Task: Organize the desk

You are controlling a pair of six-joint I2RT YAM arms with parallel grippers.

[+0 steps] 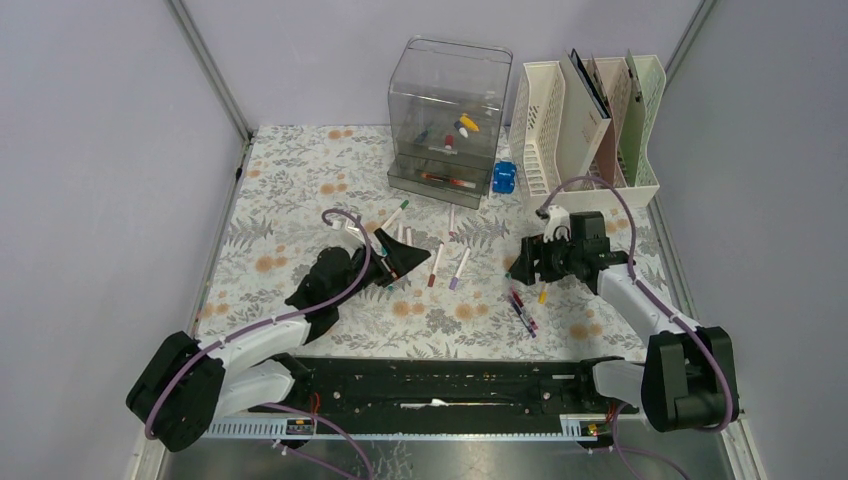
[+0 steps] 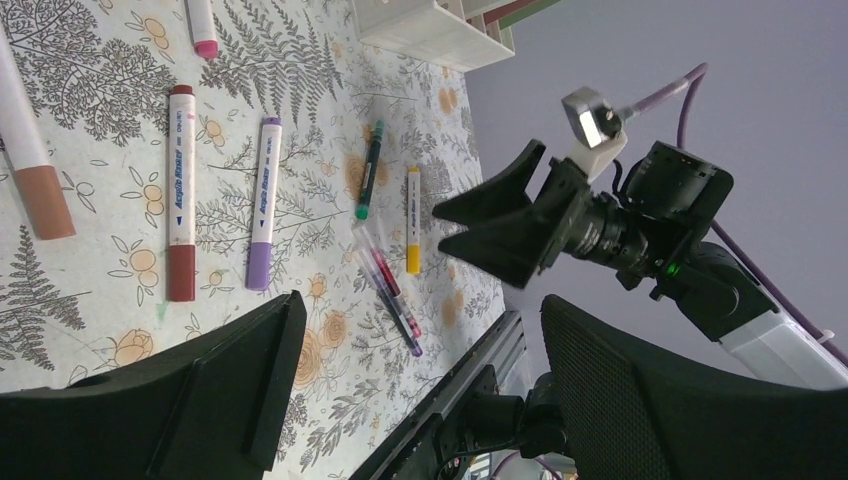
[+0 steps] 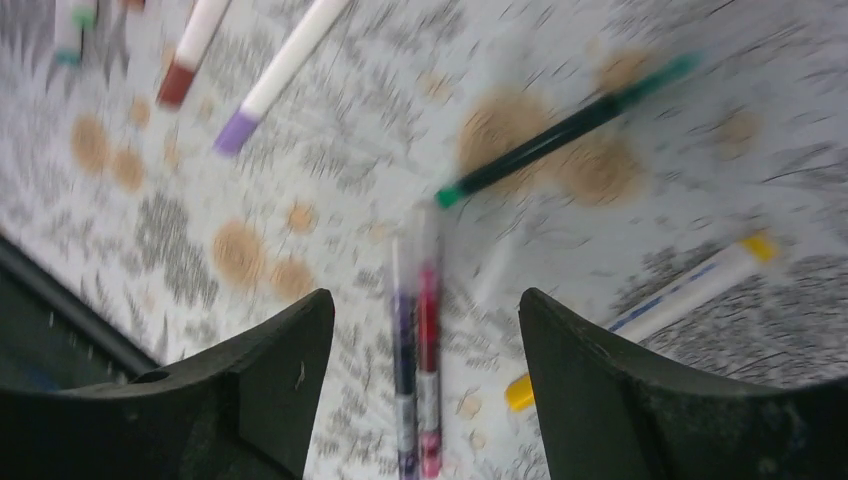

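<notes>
Several markers lie loose on the floral desk. My left gripper hangs open over those at the middle left; its wrist view shows a red-capped marker and a purple-capped one between and beyond its fingers. My right gripper is open above the right-hand group: a green marker, a yellow-capped marker, and red and dark blue pens side by side. The right wrist view is blurred.
A clear drawer case holding markers stands at the back. A white file rack with folders is at back right, a blue object between them. The desk's far left is clear.
</notes>
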